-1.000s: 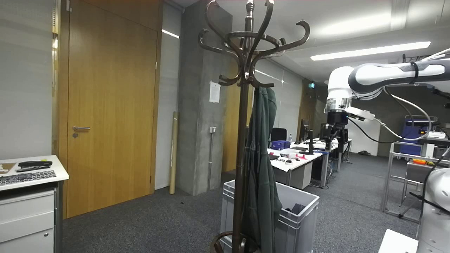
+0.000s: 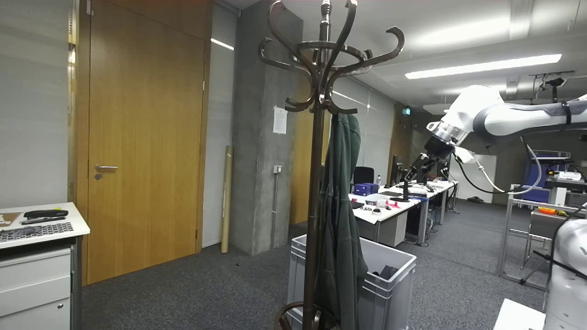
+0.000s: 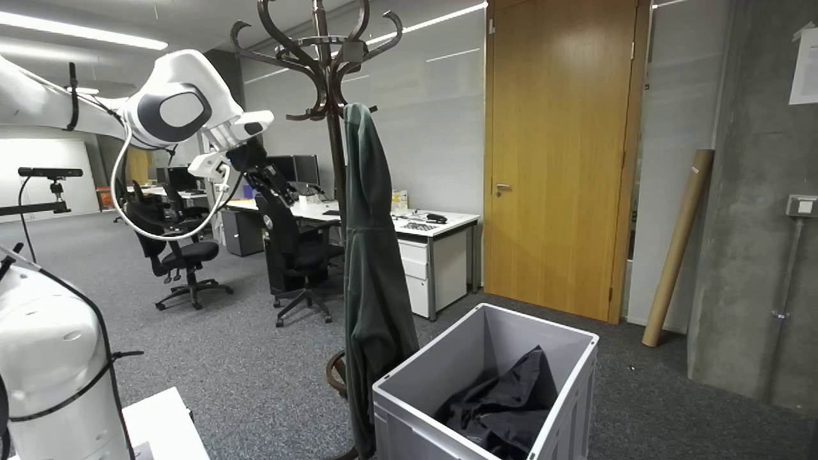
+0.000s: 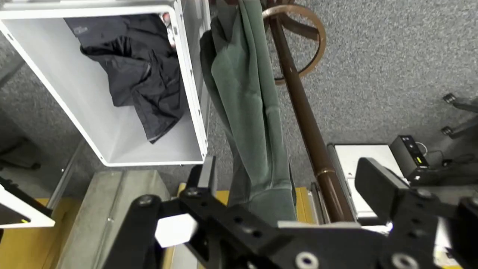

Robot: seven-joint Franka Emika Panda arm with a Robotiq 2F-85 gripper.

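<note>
A dark green jacket (image 2: 342, 220) hangs from a lower hook of the brown coat rack (image 2: 315, 181) and falls in long folds. In exterior view 2 the jacket (image 3: 372, 253) hangs in front of the rack's pole. My gripper (image 2: 411, 175) is up in the air, tilted toward the rack and apart from the jacket. In the wrist view, the fingers of the gripper stand wide apart, with the jacket (image 4: 242, 94) showing beyond them. Nothing is held.
A grey crate (image 3: 485, 309) stands on the floor beside the rack, with dark cloth (image 3: 502, 410) in it. A desk (image 3: 452, 221) and a black chair (image 3: 295, 245) are behind the rack. Carpet lies open between arm and rack.
My gripper has swung from pointing straight down to a tilt toward the rack, moving slightly left and up in exterior view 1. Jacket, rack and crate look unmoved.
</note>
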